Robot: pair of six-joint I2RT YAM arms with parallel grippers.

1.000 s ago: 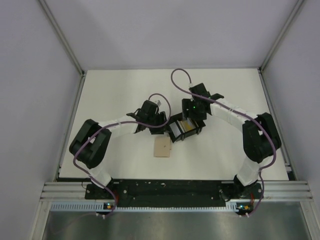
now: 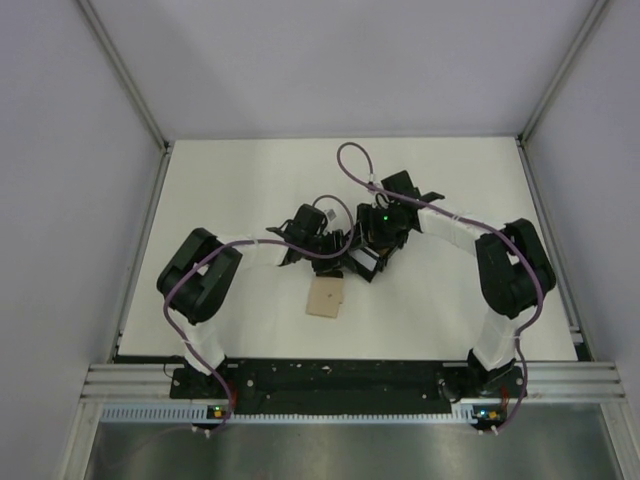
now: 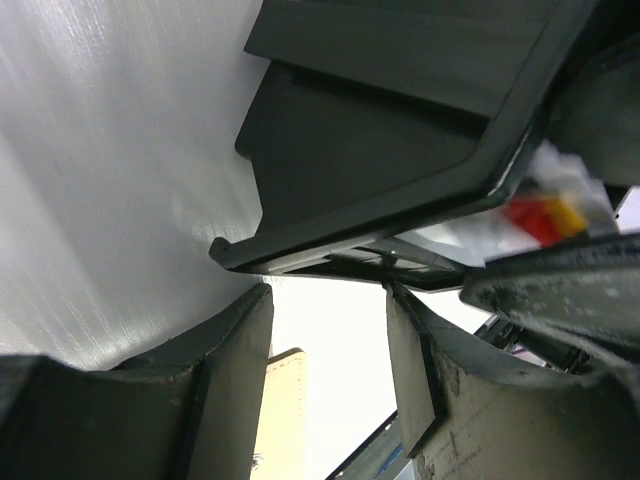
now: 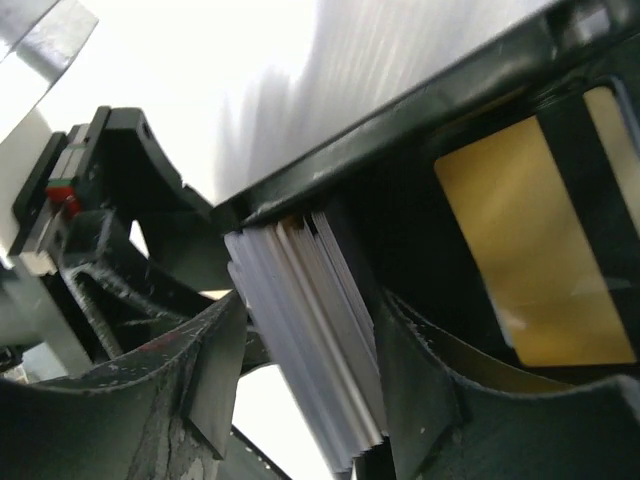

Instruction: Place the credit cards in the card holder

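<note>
The black card holder (image 2: pixel 366 262) sits in the table's middle, holding yellow and white cards, with both grippers at it. In the right wrist view my right gripper has a stack of pale cards (image 4: pixel 300 330) between its fingers inside the holder; whether it grips them is unclear. In the left wrist view my left gripper is part open at the holder's black rim (image 3: pixel 360 225), its fingers apart. Tan cards (image 2: pixel 325 296) lie on the table below the left gripper.
The white table (image 2: pixel 230 170) is clear at the back and on both sides. The two arms come close together over the holder.
Both grippers have shifted slightly toward the front over the last second, the left one also to the right. More of the holder is covered by the right gripper.
</note>
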